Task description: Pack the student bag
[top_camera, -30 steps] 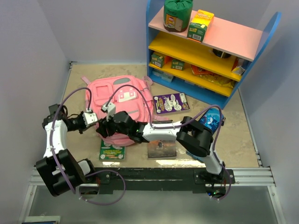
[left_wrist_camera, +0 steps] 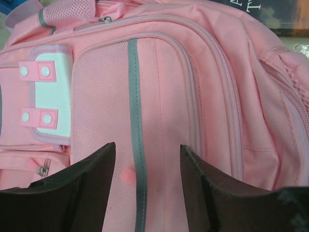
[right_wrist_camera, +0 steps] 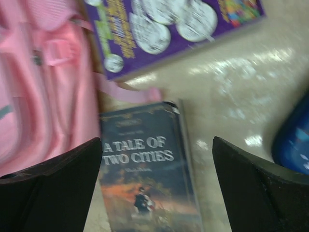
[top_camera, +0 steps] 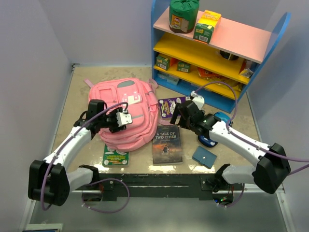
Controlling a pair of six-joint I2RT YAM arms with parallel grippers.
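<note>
The pink backpack (top_camera: 145, 116) lies flat on the left of the table, its front pockets facing up. Over it hovers my left gripper, part open with only pink fabric visible beyond its fingers. My right gripper stands open above the area right of the bag, nothing between its fingers. Below it in the right wrist view lies the dark book A Tale of Two Cities (right_wrist_camera: 149, 179). A purple book (top_camera: 170, 107) lies behind that one, and a green book (top_camera: 115, 157) lies in front of the bag. A blue pouch (top_camera: 222, 117) is partly hidden by the right arm.
A dark blue wallet-like item (top_camera: 204, 157) lies near the front right edge. A blue shelf (top_camera: 195, 92) with yellow boards, holding several boxes, stands at the back right. Bare table shows at the far left and right.
My right arm has swung right, off the backpack, uncovering the dark book's cover. My left gripper has moved right, from the bag's left edge to over its middle. The bag looks unmoved.
</note>
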